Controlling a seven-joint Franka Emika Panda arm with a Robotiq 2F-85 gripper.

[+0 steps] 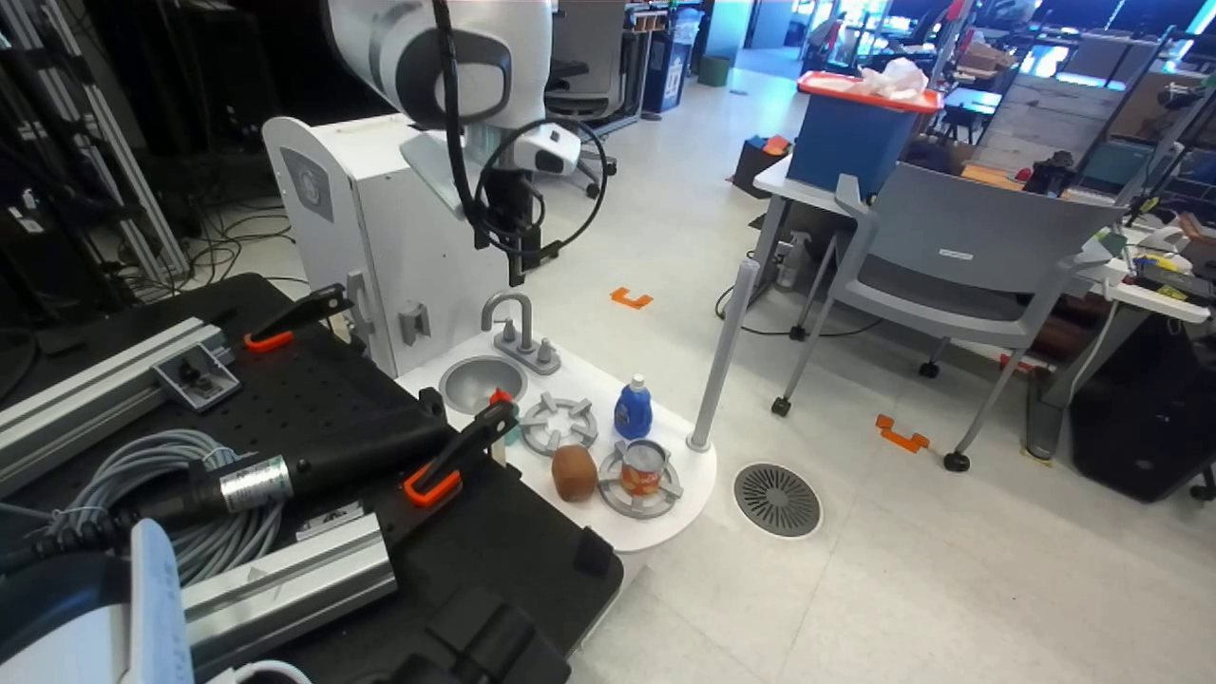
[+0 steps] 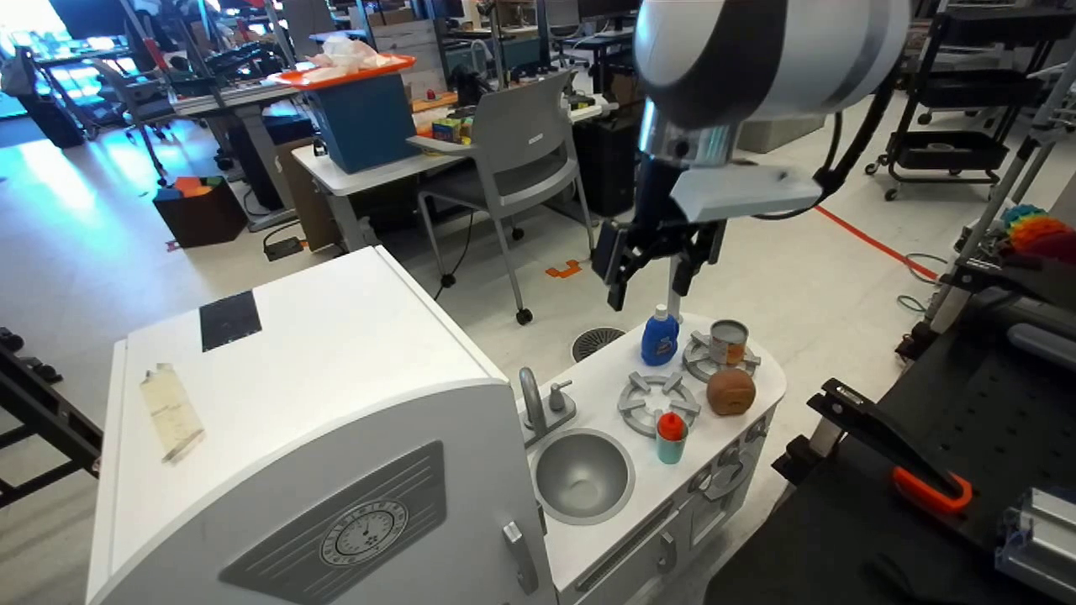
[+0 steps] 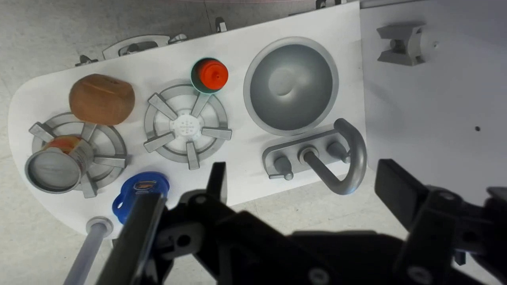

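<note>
My gripper is open, its fingers wide apart with nothing between them. In exterior view 2 the gripper hangs above the back edge of the white play-kitchen counter, clear of everything on it. A blue bottle stands upright by the burners; one finger partly covers the bottle in the wrist view. A can rests on the outer burner, with a brown rounded object beside it. Near the inner burner is a teal cup with a red-orange item inside.
The sink is empty. A grey faucet rises behind it, close to the tall white cabinet. A grey post stands at the counter's far corner. The black table with clamps borders the front.
</note>
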